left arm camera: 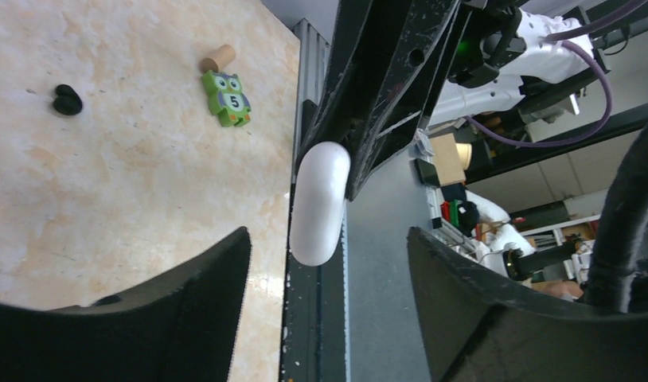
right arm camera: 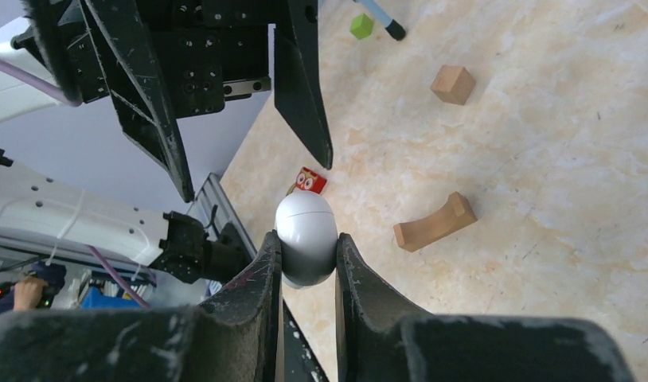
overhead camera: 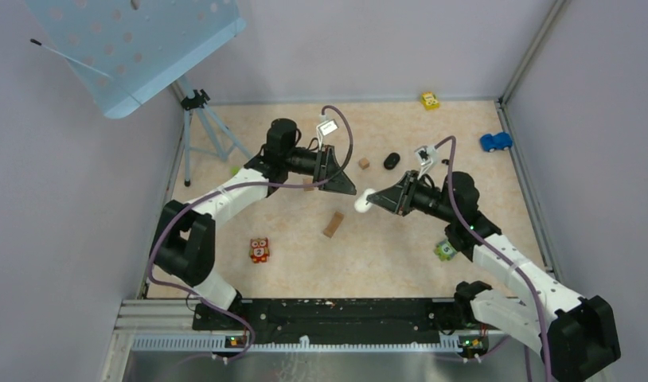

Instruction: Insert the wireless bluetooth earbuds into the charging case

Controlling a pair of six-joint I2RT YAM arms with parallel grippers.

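Note:
The white charging case (left arm camera: 319, 204), rounded and smooth, is held up above the table in my right gripper. Its fingers are shut on the case's lower part, one black finger (right arm camera: 259, 298) to each side. A faint seam crosses the case in the right wrist view; whether the lid is fully down I cannot tell. My left gripper is open and empty, its two fingers (right arm camera: 303, 99) spread apart. In the top view it hangs just up and left of the case (overhead camera: 364, 200), clear of it. No earbud shows in any view.
Wooden blocks (overhead camera: 333, 224), a black oval object (overhead camera: 391, 161), a red owl toy (overhead camera: 259, 250) and a green owl toy (left arm camera: 228, 99) lie on the table. A blue tripod (overhead camera: 200, 119) stands back left. The table's front middle is clear.

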